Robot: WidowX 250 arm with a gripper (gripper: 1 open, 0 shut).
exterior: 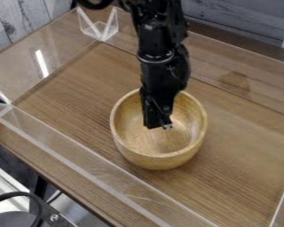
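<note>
My black arm reaches down from the top centre, and the gripper (158,117) is low over the back part of a round wooden bowl (159,155), its tip inside the rim. The gripper looks shut, with nothing visible held in it. The bowl's floor in front of it shows bare.
Wooden table surface (240,168) is clear on both sides of the bowl. A clear plastic object (98,25) stands at the back left. A transparent edge strip runs along the near left, with a black cable in the lower left corner.
</note>
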